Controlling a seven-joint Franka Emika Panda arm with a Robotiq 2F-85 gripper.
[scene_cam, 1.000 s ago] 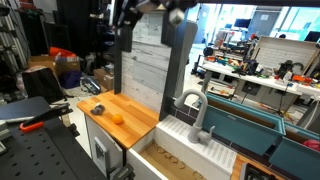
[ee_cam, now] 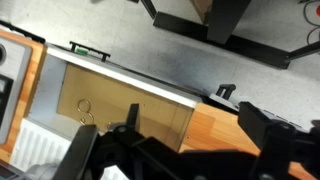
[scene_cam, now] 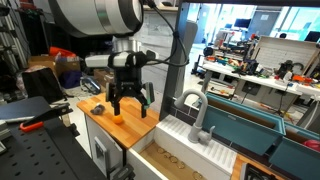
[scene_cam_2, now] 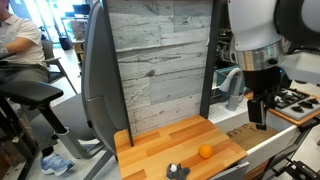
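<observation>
My gripper hangs fingers-down over the front of the work surface, its two dark fingers spread wide with nothing between them. In the wrist view the gripper frames part of a light drawer rim, with floor beyond. A small round orange object lies on the wooden counter, apart from the fingers. Exterior view 2 puts the orange object left of the gripper.
An open drawer holds several small ring-like items. Behind it are a sink with a grey faucet and a long teal box. A small grey item lies near the counter's left end.
The arm has come down from high above the counter, and the gripper now hangs low near its front. The orange object and the drawer have stayed put.
</observation>
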